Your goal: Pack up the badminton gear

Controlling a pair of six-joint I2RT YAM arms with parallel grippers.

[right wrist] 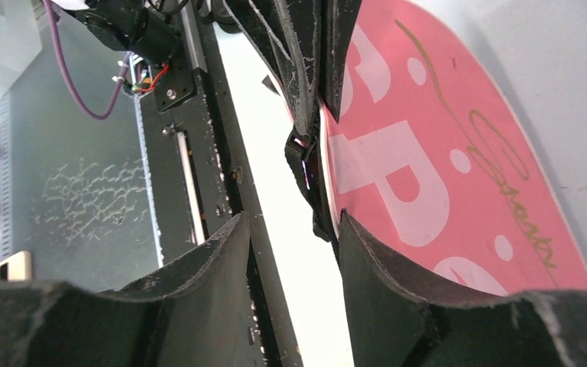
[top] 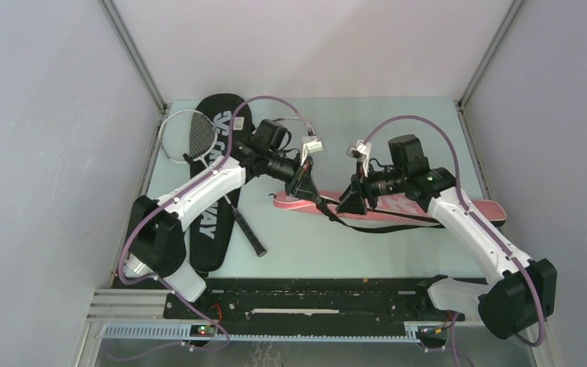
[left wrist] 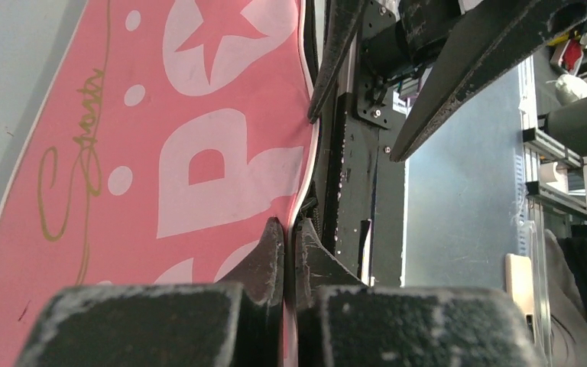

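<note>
The long pink racket bag (top: 489, 212) lies across the table's middle and right. In the left wrist view, my left gripper is shut on the white-piped edge of that bag (left wrist: 84, 229), near its left end. My right gripper stands open just to the right of the left one, the bag's edge running close beside one finger (right wrist: 351, 248). A small black zip fitting (right wrist: 306, 164) shows by the left gripper's tips. One racket (top: 189, 138) lies on the black bag (top: 218, 229) at the left.
A black strap (top: 382, 229) trails along the pink bag's front side. Behind my left arm, part of another racket head (top: 289, 119) shows. The table (top: 329, 256) is clear in front of the pink bag.
</note>
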